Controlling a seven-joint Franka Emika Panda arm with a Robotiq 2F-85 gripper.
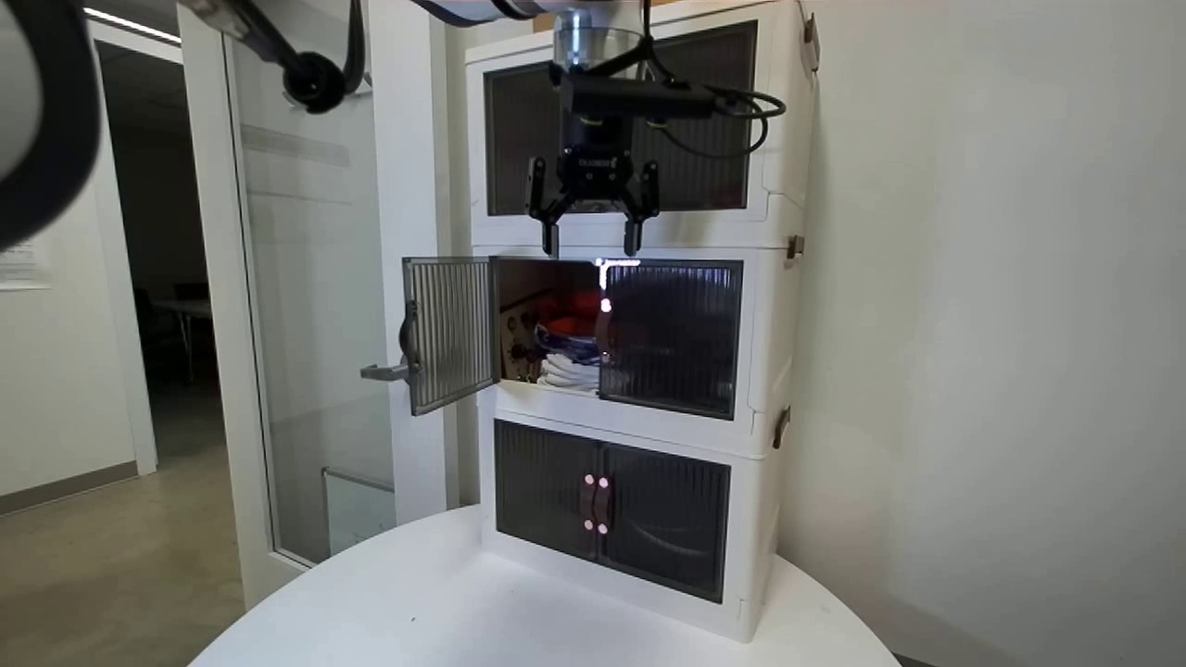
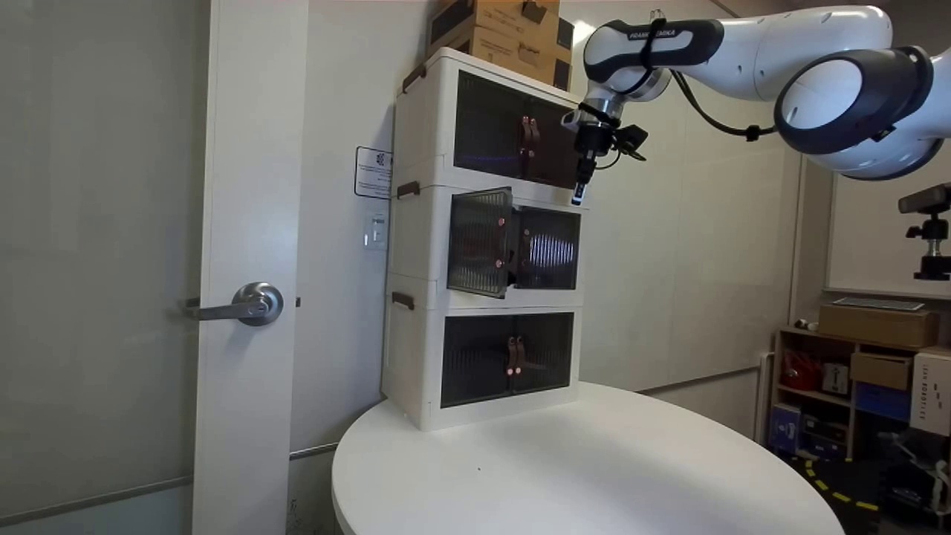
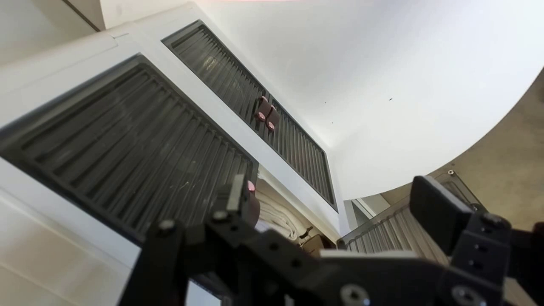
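My gripper (image 1: 592, 246) hangs in front of the white cabinet (image 2: 417, 241), just above the middle compartment in exterior view 1. Its two fingers stand wide apart with nothing between them. The middle compartment's left door (image 1: 453, 333) is swung outward, while the right door (image 1: 673, 340) is closed. Inside, behind the opening, lie folded white cloths (image 1: 569, 371) with blue and red items (image 1: 569, 324) above them. The wrist view shows the closed right door (image 3: 132, 148) beside one finger and the white cloth (image 3: 275, 216) past it.
Both doors of the bottom compartment (image 2: 508, 361) are closed, as are those on top. Cardboard boxes (image 2: 508, 40) rest on the cabinet. Much of the white round table (image 2: 570, 464) is bare. A door handle (image 2: 254, 304) is at the left of exterior view 2.
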